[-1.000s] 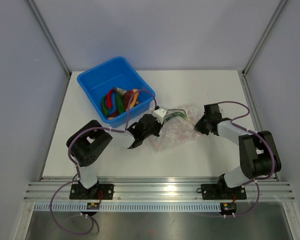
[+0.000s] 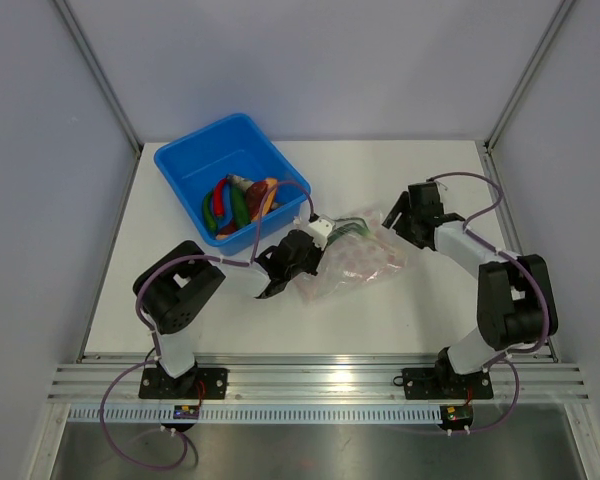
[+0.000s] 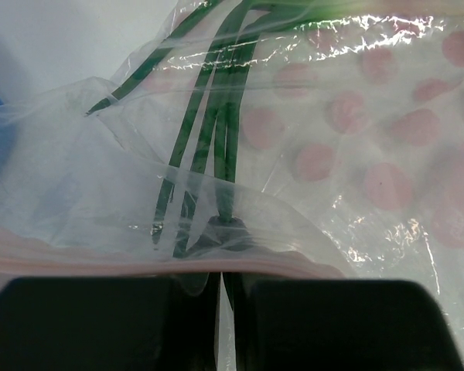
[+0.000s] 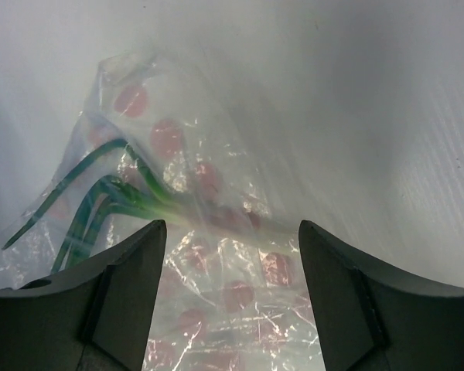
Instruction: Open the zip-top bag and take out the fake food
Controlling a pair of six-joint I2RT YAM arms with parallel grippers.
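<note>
The clear zip bag with pink dots lies on the table's middle, a green leafy fake vegetable inside it. My left gripper is shut on the bag's pink-edged top at its left end. In the top view my right gripper stands open at the bag's right end; in the right wrist view the bag lies beyond its spread fingers, with nothing seen held between them.
A blue bin with several fake foods sits at the back left, beside the bag. The table is clear behind the bag and at the front.
My right gripper has moved toward the back of the table and opened out. The left gripper and bag look nearly unchanged.
</note>
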